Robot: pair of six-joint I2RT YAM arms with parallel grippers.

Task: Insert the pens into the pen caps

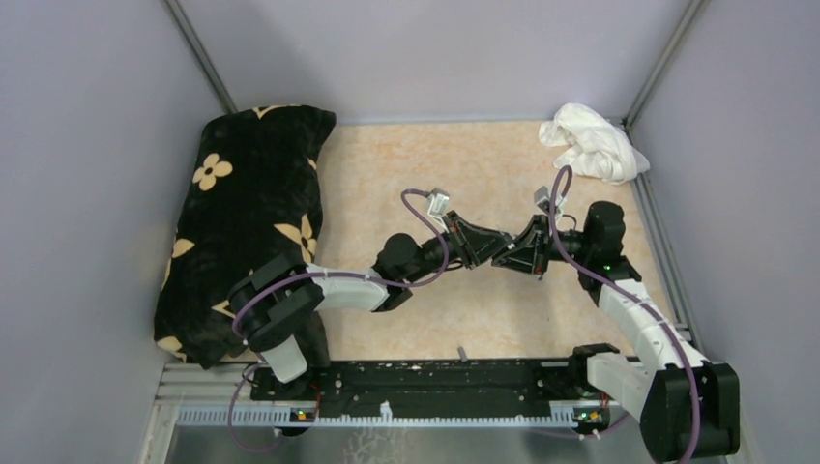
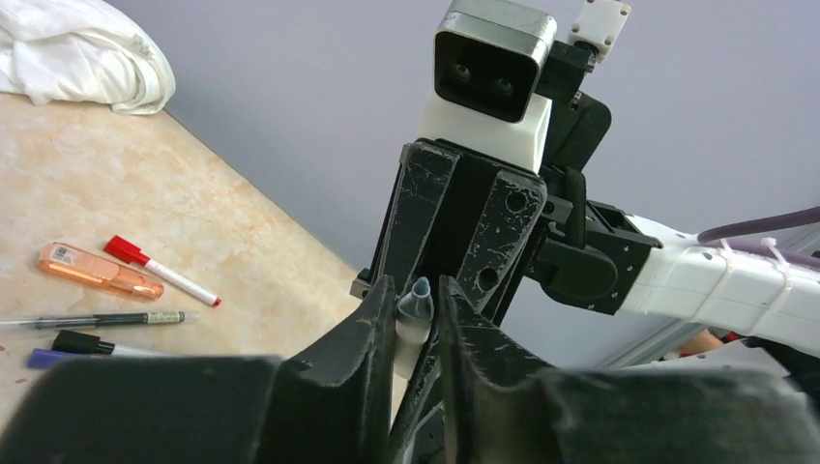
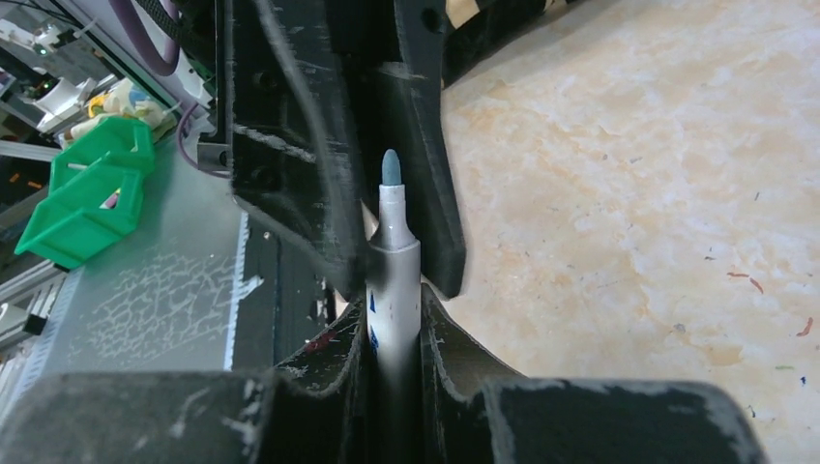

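A white marker (image 3: 392,319) with a bare teal tip points upward in my right gripper, which is shut on it. My left gripper faces it closely, its fingertips apart around the marker's upper end, seen in both wrist views; whether they touch it I cannot tell. In the top view the two grippers meet right of the table's middle. On the table in the left wrist view lie a red-capped marker (image 2: 174,275), a black-capped marker (image 2: 82,341), a blue pen (image 2: 53,358) and a clear pen (image 2: 126,319).
An orange highlighter (image 2: 100,270) lies among the pens. A white cloth (image 1: 590,145) sits at the back right, a black patterned cushion (image 1: 242,193) on the left. Green bins (image 3: 82,217) stand beyond the table edge. The table's (image 1: 416,155) back is otherwise clear.
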